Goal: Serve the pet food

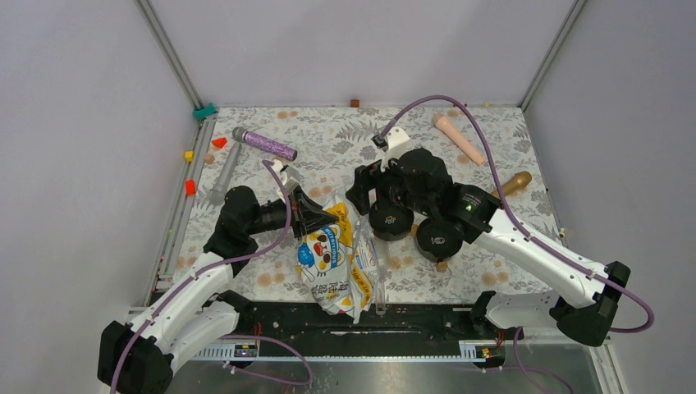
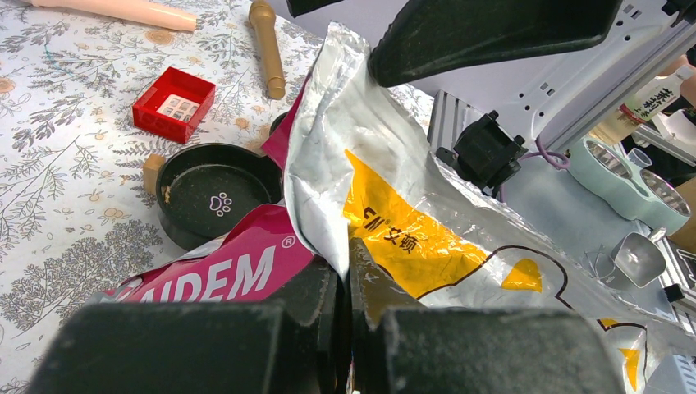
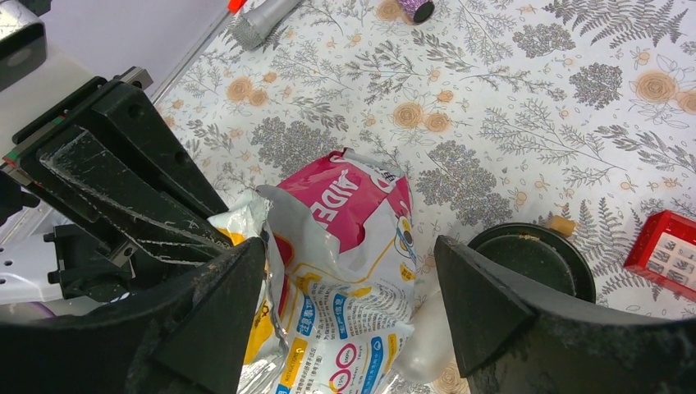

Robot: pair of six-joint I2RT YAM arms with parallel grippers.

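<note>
A white, yellow and pink food bag hangs from my left gripper, shut on its top edge; in the left wrist view its crumpled opening rises above the fingers. My right gripper stands part open just over and beside the bag top; in the right wrist view the bag shows between and beyond its two fingers. Two black paw-print bowls sit on the table right of the bag. A pale rounded object, partly hidden, lies beside the bag.
A red box is near the bowls. A pink rod, a wooden rod and microphone-like items lie around the edges. The back middle of the patterned table is mostly clear.
</note>
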